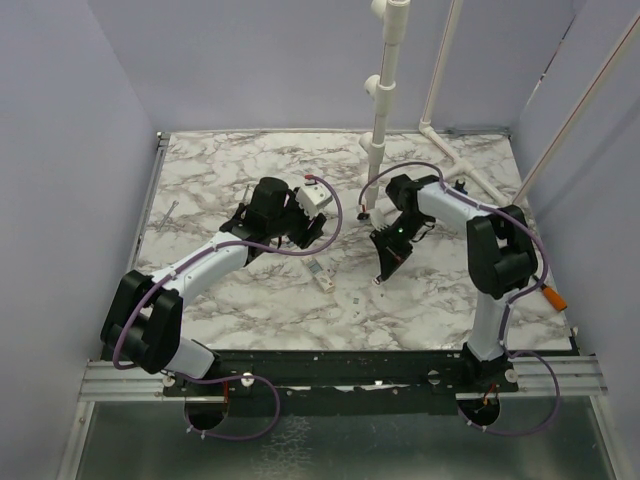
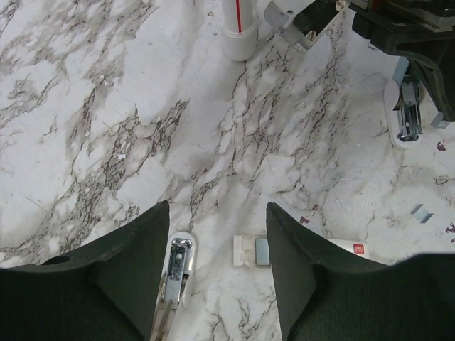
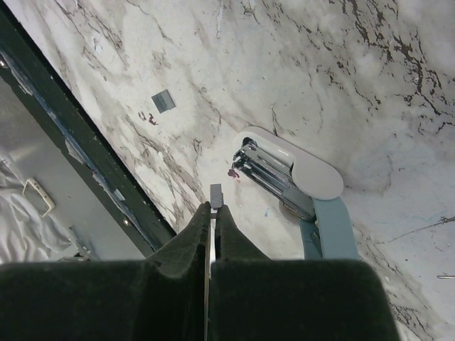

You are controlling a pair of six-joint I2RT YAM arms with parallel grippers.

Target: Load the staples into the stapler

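In the right wrist view a grey-blue stapler (image 3: 316, 177) lies opened, its metal staple channel exposed. Just off its end, my right gripper is shut, with a small grey piece showing at its fingertips; in the top view it is right of centre (image 1: 380, 278). My left gripper hangs part open above the marble, nothing seen between its fingers. Below it lie a slim stapler-like tool (image 2: 176, 270) and a white box with a red label (image 2: 334, 247).
The marble table (image 1: 200, 310) is clear at front left. A white pipe stand (image 1: 380, 110) rises at the back middle. A small grey square (image 3: 163, 101) lies near the front edge. An orange object (image 1: 553, 298) lies at the far right.
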